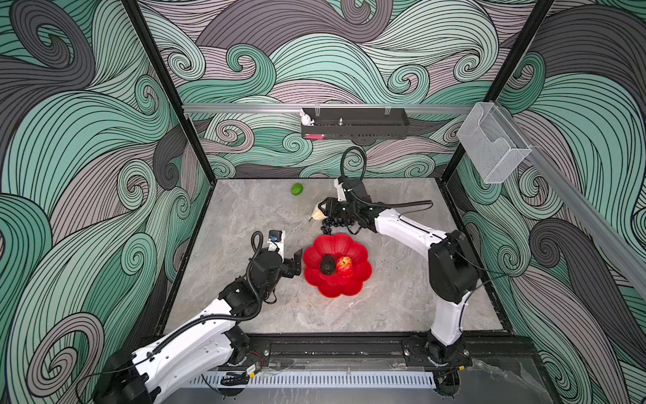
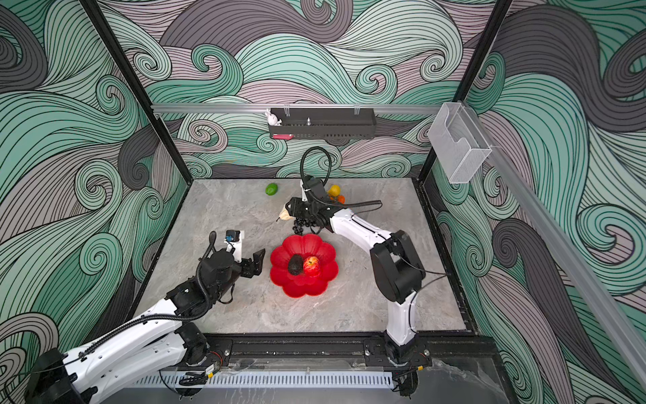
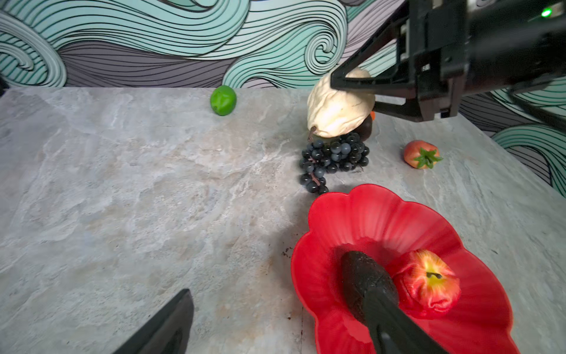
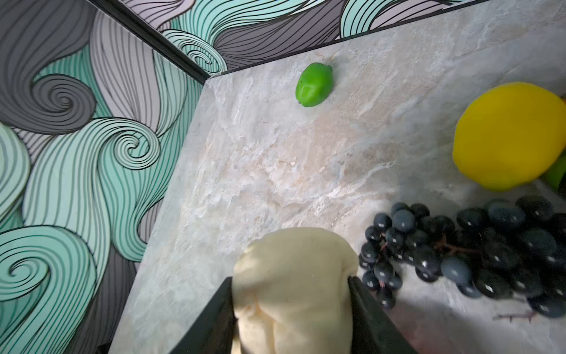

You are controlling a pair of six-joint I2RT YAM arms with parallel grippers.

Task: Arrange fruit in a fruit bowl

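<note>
My right gripper is shut on a cream, lumpy fruit (image 3: pixel 333 109), holding it above the table beside dark grapes (image 3: pixel 336 153), behind the red flower-shaped bowl (image 1: pixel 313 276). A dark avocado-like fruit (image 1: pixel 327 264) and a red-yellow apple (image 1: pixel 344 265) lie in the bowl. My left gripper stands open and empty just left of the bowl, low over the table.
A green fruit (image 1: pixel 296 188) lies alone at the back. A yellow fruit (image 4: pixel 507 132) and a tomato-like fruit (image 3: pixel 421 154) lie beyond and right of the grapes. The left part of the table is clear.
</note>
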